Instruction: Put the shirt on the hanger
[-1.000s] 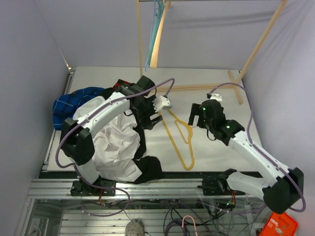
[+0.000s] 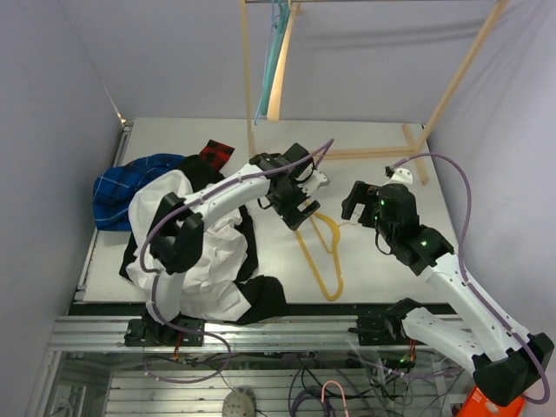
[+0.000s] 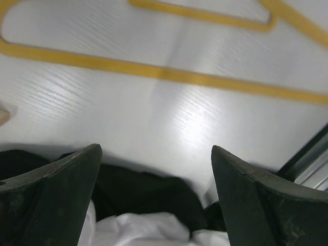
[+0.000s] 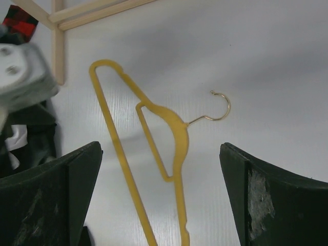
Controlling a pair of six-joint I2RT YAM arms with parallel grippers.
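Observation:
A yellow hanger (image 2: 335,269) lies flat on the white table, its thin metal hook (image 4: 225,108) pointing right. Heaped on the left side are garments, a white cloth (image 2: 201,276) with black parts (image 2: 264,297) among them; which of them is the shirt I cannot tell. My left gripper (image 2: 302,217) stands open over the hanger's left part, nothing between its fingers. In the left wrist view the hanger's bar (image 3: 179,76) crosses ahead of those fingers. Right of the hanger, near its hook, my right gripper (image 2: 353,208) is open and empty, its fingers (image 4: 46,197) wide apart.
A blue plaid cloth (image 2: 130,193) and a red-black checked piece (image 2: 216,154) lie at the back left. A wooden rack (image 2: 373,152) stands behind, with a teal hanger (image 2: 273,61) and a wooden one (image 2: 281,69) overhead. Bare table (image 2: 400,282) shows at the front right.
My left gripper has moved right, from beside the hanger to over its left part. My right gripper has shifted slightly right. The hanger and cloths look unchanged.

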